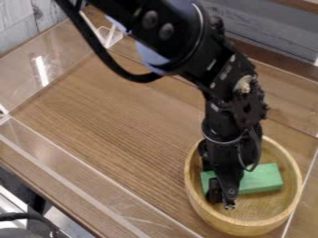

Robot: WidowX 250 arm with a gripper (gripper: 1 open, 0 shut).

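Note:
The black gripper point(226, 177) reaches down from the top into a round yellow-tan bowl point(278, 206) at the lower right of the camera view. In the bowl a green block point(258, 178) lies tilted along the right side, partly hidden behind the gripper's fingers. The fingertips are down at the block's left part. Whether they are closed on it is hard to see, as the dark fingers overlap one another.
The wooden table point(106, 139) is bare to the left and middle. A wall or raised edge runs along the back right. Dark cables lie at the lower left corner.

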